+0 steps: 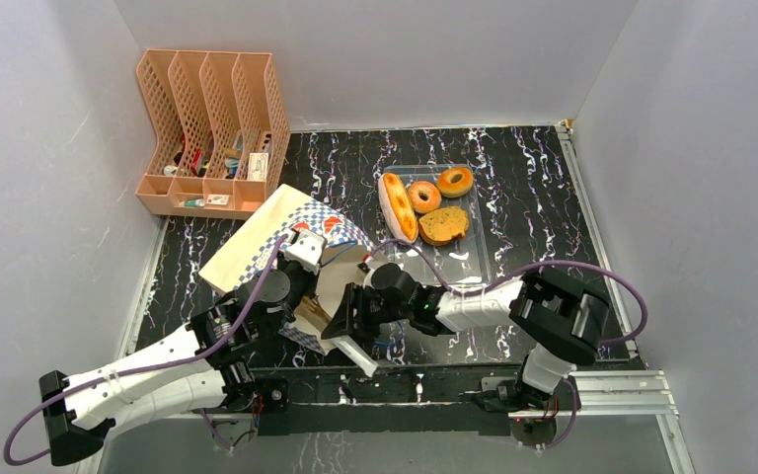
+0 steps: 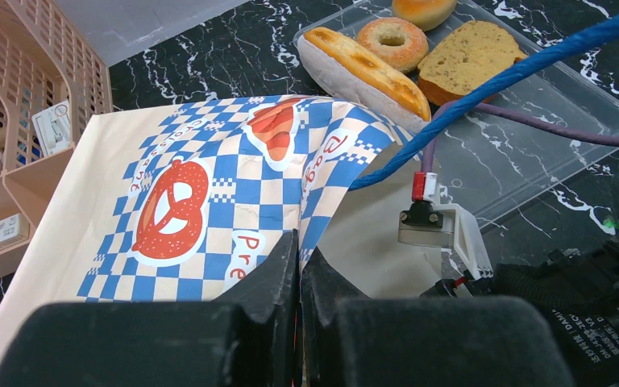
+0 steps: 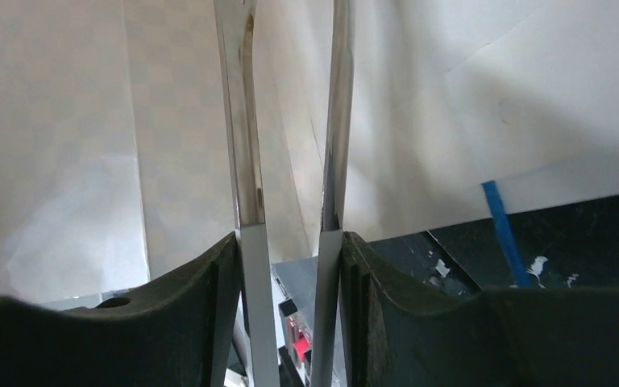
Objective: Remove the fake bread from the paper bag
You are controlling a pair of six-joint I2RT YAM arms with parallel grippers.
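Note:
The paper bag (image 1: 252, 247), blue-checked with pretzel prints, lies open toward the right. My left gripper is shut on the folded upper edge of the bag (image 2: 185, 210). In the right wrist view, my right gripper has its fingers wide apart, with metal tongs (image 3: 246, 145) between the fingers, each leg against one finger. The tongs reach into the bag's mouth, over its pale inside (image 3: 419, 145). Several fake breads, a long loaf (image 1: 398, 207), a bagel (image 1: 423, 197), a bun (image 1: 455, 181) and a slice (image 1: 443, 226), lie on a tray. No bread shows inside the bag.
The clear tray (image 1: 469, 247) sits right of the bag, its lower part bare. An orange divided rack (image 1: 158, 188) stands at the back left. A blue cord (image 2: 483, 89) runs from the bag's mouth. Dark tabletop is free at the right.

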